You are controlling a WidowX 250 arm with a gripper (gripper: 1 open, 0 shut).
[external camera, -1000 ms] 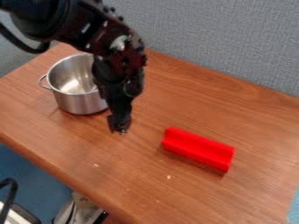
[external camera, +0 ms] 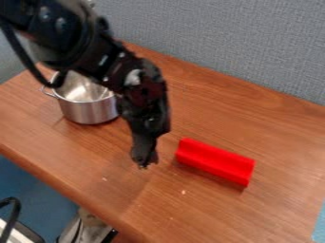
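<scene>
A black gripper hangs low over the middle of the wooden table, just left of a long red block. Whether its fingers are apart is hard to make out, and nothing shows held in them. A steel pot with side handles stands upright at the back left, partly hidden behind the arm.
The bare table is clear behind and to the right of the block. A grey padded wall runs along the back. A curved black object shows off the front left edge.
Over the last second the gripper went slightly right and down toward the table. The pot and red block have not moved.
</scene>
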